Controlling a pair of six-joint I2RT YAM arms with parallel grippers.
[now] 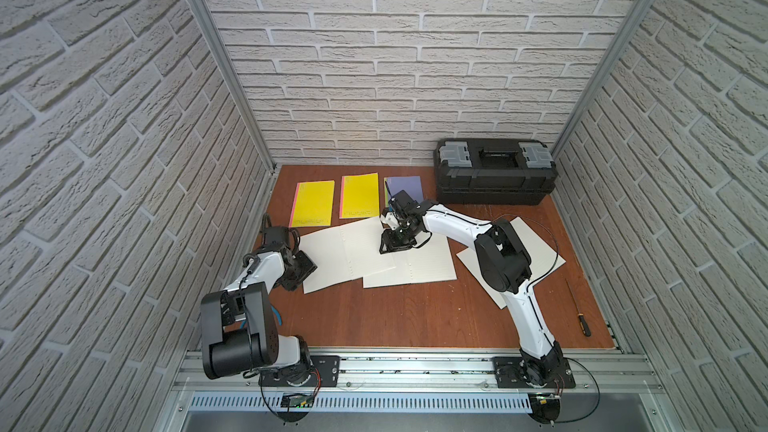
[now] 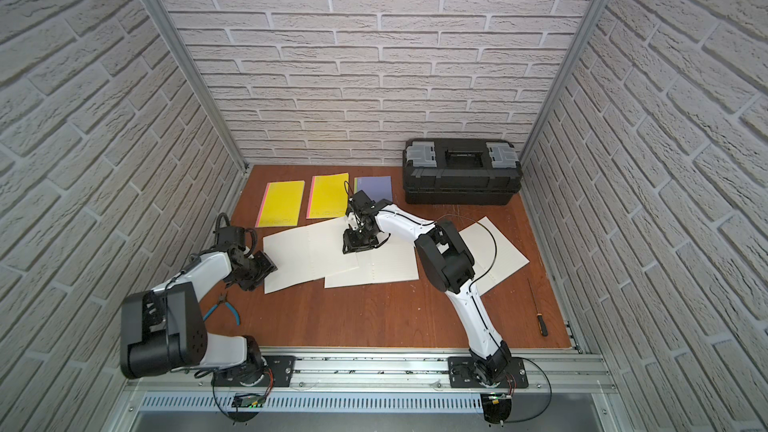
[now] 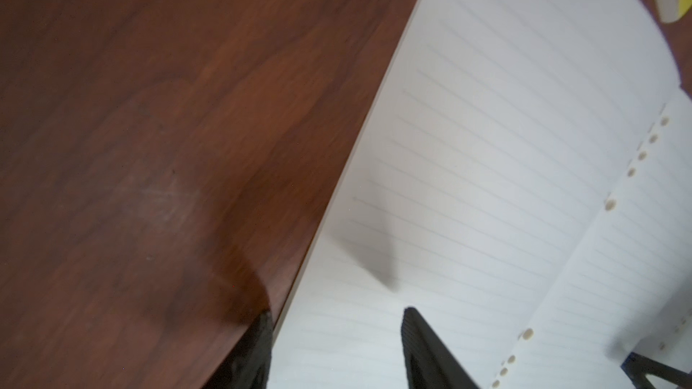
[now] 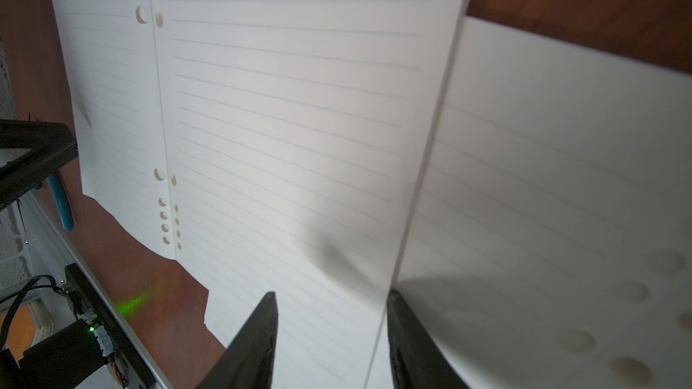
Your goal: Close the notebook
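An open notebook with white lined pages [image 1: 326, 252] lies left of centre, its right page [image 4: 288, 101] overlapping a second open notebook [image 1: 432, 264]. My left gripper stands over its left page [image 3: 461, 209], fingers apart, the left fingertip [image 3: 261, 327] close to the page's outer edge. Over the right page, my right gripper also has its fingers apart, one fingertip [image 4: 396, 309] near that page's outer edge. No page shows pinched in either gripper; whether a fingertip touches paper I cannot tell.
Two yellow notebooks [image 1: 312, 204] and a blue one [image 1: 408, 188] lie behind, with a black toolbox [image 1: 496, 172] at back right. Another open notebook [image 1: 532, 244] and a screwdriver [image 1: 584, 324] are on the right. Blue-handled pliers [image 2: 230, 312] lie front left. The table's front middle is bare.
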